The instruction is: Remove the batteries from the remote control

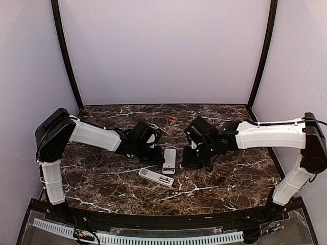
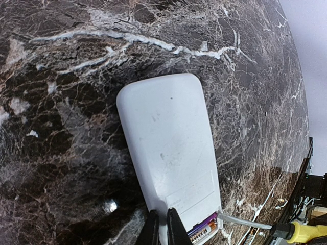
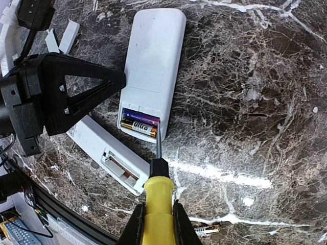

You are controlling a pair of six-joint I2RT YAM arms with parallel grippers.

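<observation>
The white remote control (image 1: 169,157) lies on the marble table with its battery compartment uncovered. Two batteries sit side by side in it: a purple one (image 3: 140,116) and a black and copper one (image 3: 139,127). My left gripper is shut, fingertips at the remote's left edge beside the compartment; whether it pinches the edge is hard to see. My right gripper is shut on the yellow handle of a screwdriver (image 3: 159,196). The screwdriver's metal tip reaches the right end of the compartment, at the batteries' ends.
A second white remote (image 1: 156,177) with an open compartment lies just in front. A loose battery (image 3: 207,229) rests on the table near the right gripper. Two small white pieces (image 3: 69,37) lie beyond the left gripper. A red object (image 1: 171,117) is at the back.
</observation>
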